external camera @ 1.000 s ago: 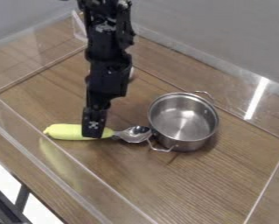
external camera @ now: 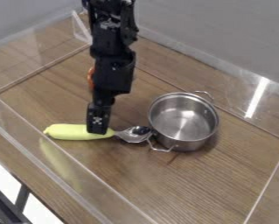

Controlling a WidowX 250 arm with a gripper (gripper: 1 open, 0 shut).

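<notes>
My black gripper (external camera: 101, 122) reaches down from the top centre, its tips low over a spoon with a pale yellow handle (external camera: 69, 131) and a metal bowl end (external camera: 136, 134), lying on the wooden floor. The tips are at the handle near its metal end; whether they grip it is unclear. A steel pot (external camera: 184, 120) with two handles stands just right of the spoon.
An orange object (external camera: 91, 74) is mostly hidden behind the arm. Clear walls border the wooden surface (external camera: 212, 184). The front right and back left areas are free.
The arm has shifted very slightly; the spoon and pot appear in the same places.
</notes>
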